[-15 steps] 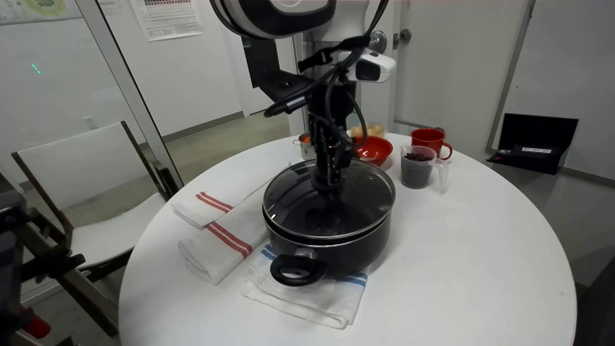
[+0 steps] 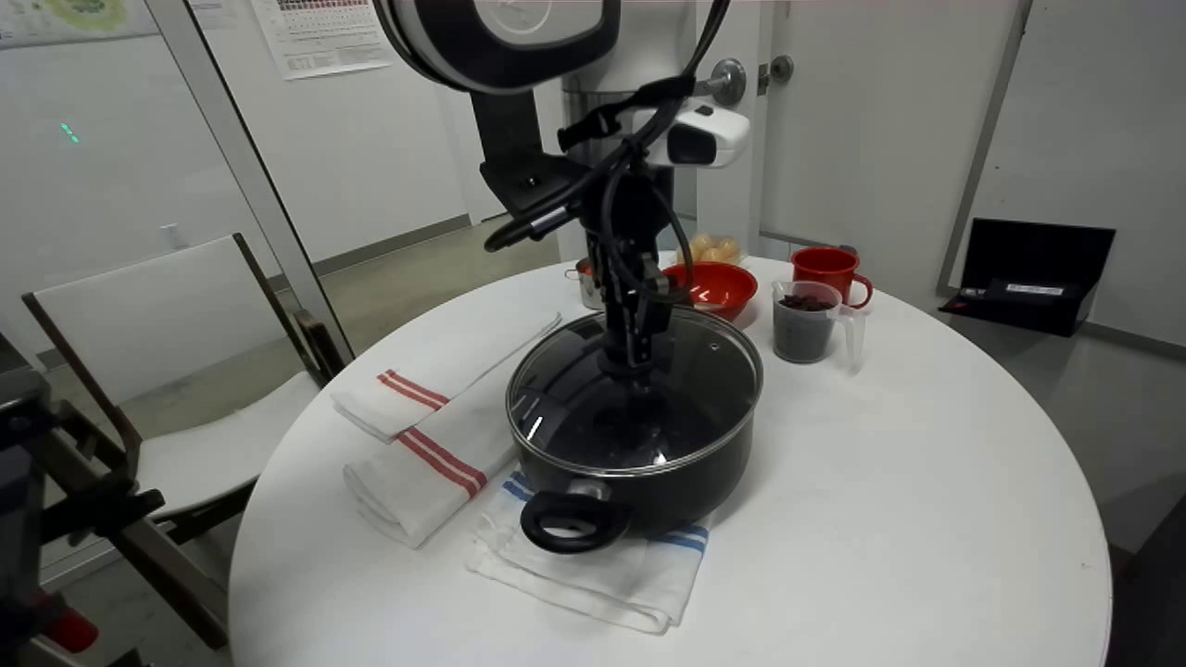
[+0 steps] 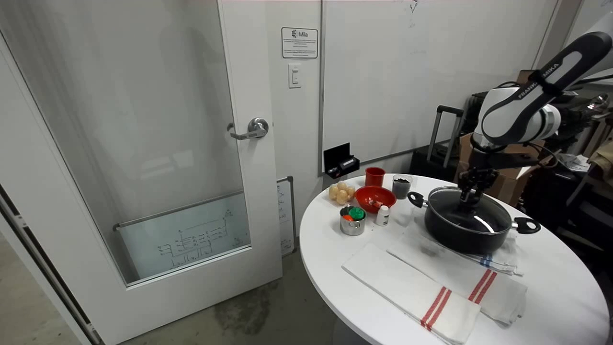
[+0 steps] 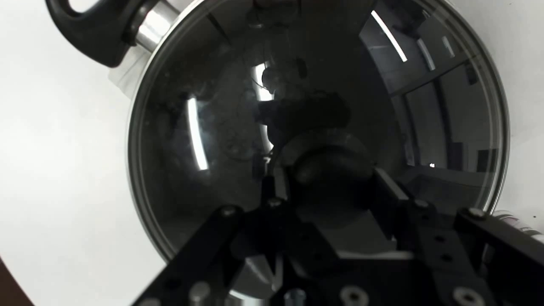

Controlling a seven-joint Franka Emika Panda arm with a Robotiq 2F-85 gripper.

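A black two-handled pot (image 2: 700, 484) stands on a folded white towel with blue stripes (image 2: 589, 578). Its glass lid (image 2: 712, 372) lies level on the pot, rim against rim as far as exterior view 1 shows. My gripper (image 2: 637, 354) points down over the lid's centre, shut on its dark knob, which is mostly covered by the fingers. From the other side, the gripper (image 3: 470, 198) is likewise at the middle of the lid (image 3: 497, 215). In the wrist view the round black knob (image 4: 331, 178) sits between the fingers.
Two white towels with red stripes (image 2: 445, 456) lie left of the pot. Behind it are a red bowl (image 2: 723, 287), a measuring cup (image 2: 802, 333), a red mug (image 2: 825, 267) and a small metal pot (image 3: 352, 224). The table's right side is bare.
The lid has come down with my gripper. A second ago its front edge hung slightly above the pot's rim; that gap no longer shows.
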